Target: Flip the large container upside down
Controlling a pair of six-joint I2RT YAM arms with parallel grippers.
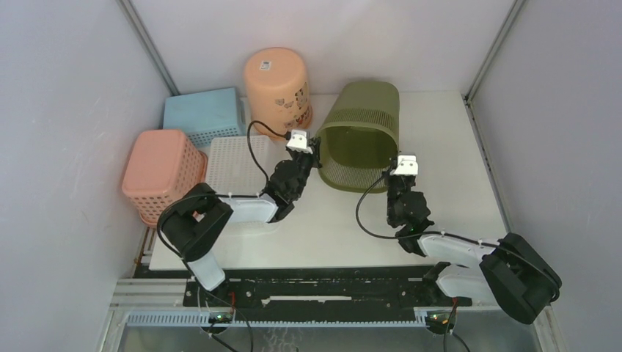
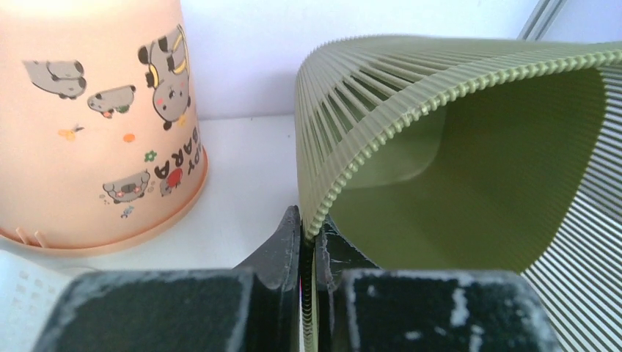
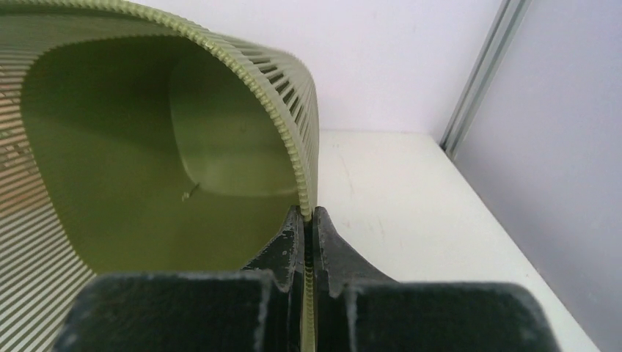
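Note:
The large olive-green container (image 1: pixel 361 103) is on its side at the back of the table, its open mouth facing the arms. Its ribbed rim (image 2: pixel 411 110) spans between the two grippers. On the left edge of that rim, my left gripper is shut, the rim pinched between its fingers. The right edge of the rim runs down between the closed fingers of my right gripper. Inside, the green container (image 3: pixel 147 139) looks empty. Whether its lower side touches the table cannot be told.
An orange bin (image 1: pixel 275 84) stands close to the container's left. Further left are a blue basket (image 1: pixel 202 110), a pink basket (image 1: pixel 158 165) and a white basket (image 1: pixel 238 158). Bare table (image 1: pixel 447 139) lies to the right and in front.

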